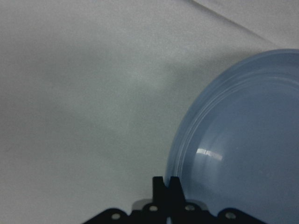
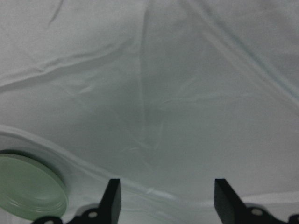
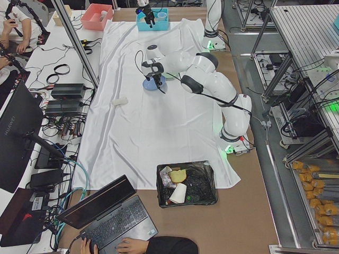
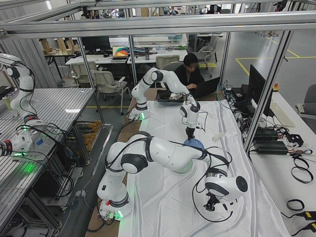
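Note:
A blue plate (image 1: 233, 140) lies on the white cloth. My left gripper is at its rim, its fingers close together on the rim; the same plate (image 3: 149, 85) shows under that arm in the left camera view. A green plate (image 2: 28, 186) lies to the lower left in the right wrist view and in front of the blue one in the right camera view. My right gripper stands open above bare cloth, nothing between its fingers.
A dark bin with items (image 3: 201, 196) sits at the near edge, a blue basket (image 3: 143, 22) at the far edge. A small pale object (image 3: 119, 101) lies on the cloth left of the plates. Much of the cloth is clear.

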